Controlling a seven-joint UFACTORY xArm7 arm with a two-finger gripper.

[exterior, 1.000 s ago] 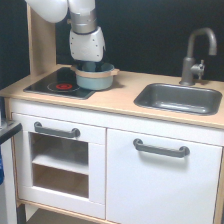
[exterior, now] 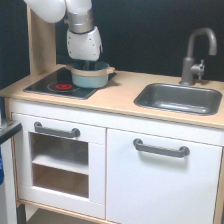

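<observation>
On the right part of the black stovetop [exterior: 60, 86] stands a blue-grey pot [exterior: 90, 79] with a tan handle along its side. Directly above it comes down my white gripper [exterior: 86, 63], its lower end right at the pot's rim. Its fingers are too small and too much hidden by the pot to show how the fingers stand. Whether they touch the pot cannot be told.
A sink [exterior: 180, 97] with a tall grey faucet [exterior: 193, 58] is set into the wooden counter [exterior: 124, 90] at the right. Between pot and sink the counter is bare. Below are an open-fronted oven [exterior: 60, 153] and a white cabinet door [exterior: 160, 185].
The pot has shifted a little to the left, further over the stovetop. My gripper has moved left along with it.
</observation>
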